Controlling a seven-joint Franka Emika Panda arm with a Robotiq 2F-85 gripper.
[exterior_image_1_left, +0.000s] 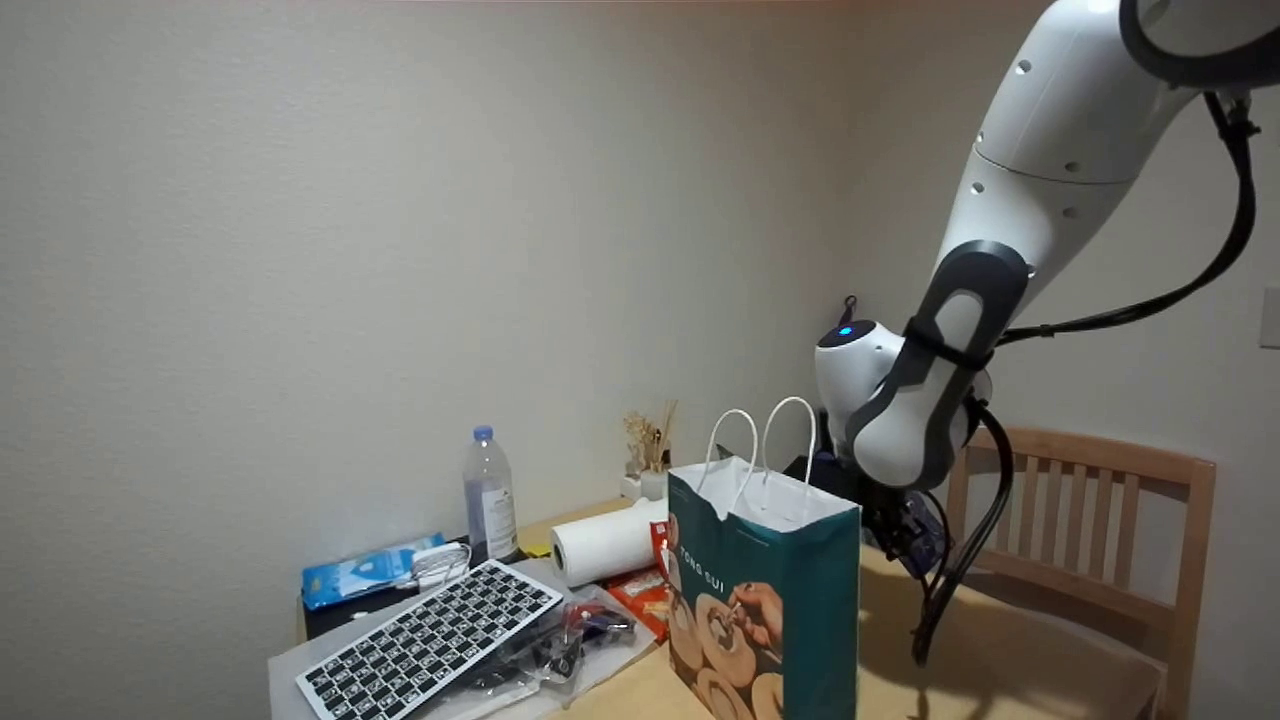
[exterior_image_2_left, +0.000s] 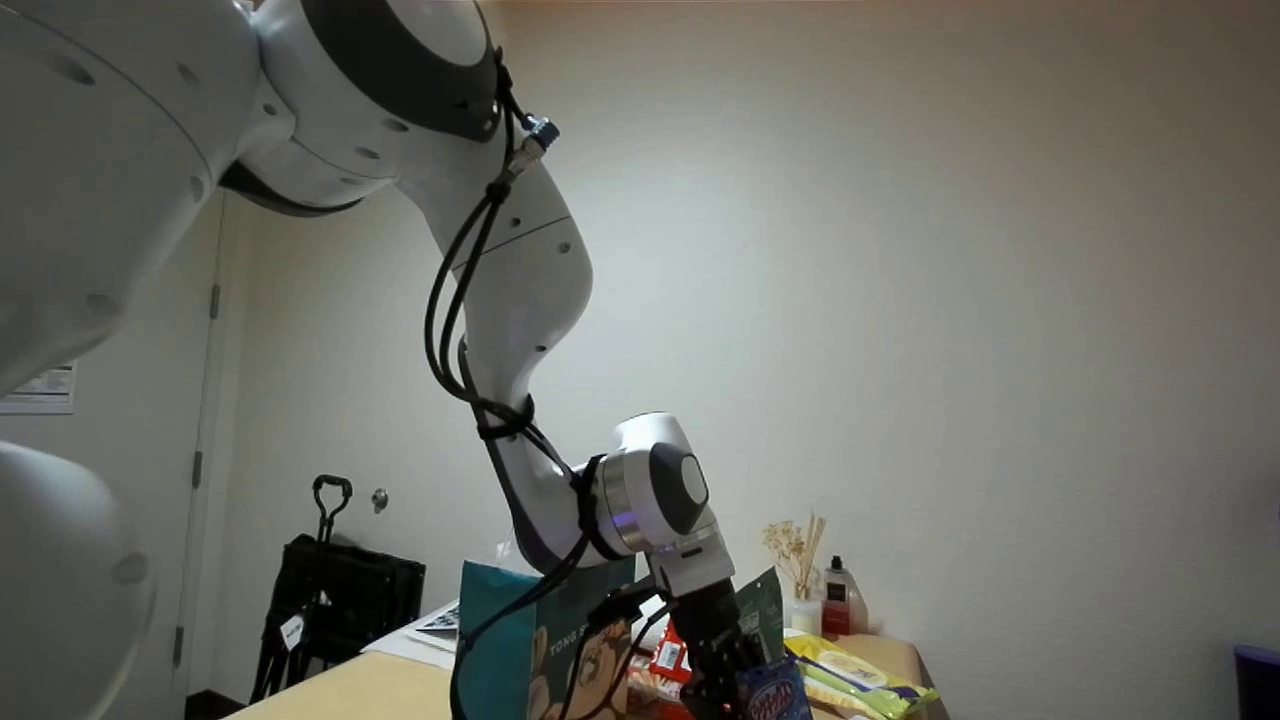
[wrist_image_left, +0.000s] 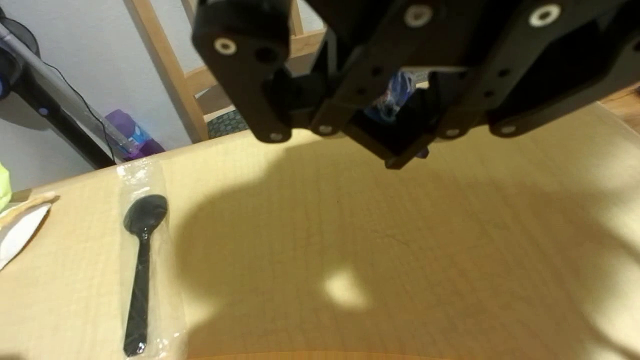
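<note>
My gripper (exterior_image_2_left: 734, 682) is shut on a small, shiny blue packet (exterior_image_2_left: 776, 689), which carries some print. In the wrist view, part of the packet (wrist_image_left: 393, 96) shows between the dark finger linkages; the rest is hidden behind them. Exterior view 1 has the packet (exterior_image_1_left: 924, 534) raised above the table, just right of the green paper bag (exterior_image_1_left: 822, 624). This bag stands upright with white handles and an open top. What lies inside it cannot be seen.
A wrapped black spoon (wrist_image_left: 141, 264) lies on the tabletop (wrist_image_left: 360, 240). Left of the bag are a board with a grid of black-and-white square markers, a paper roll (exterior_image_1_left: 606, 544) and a bottle (exterior_image_1_left: 489, 498). A wooden chair (exterior_image_1_left: 1080, 528) stands behind the table. Bare table lies below the gripper.
</note>
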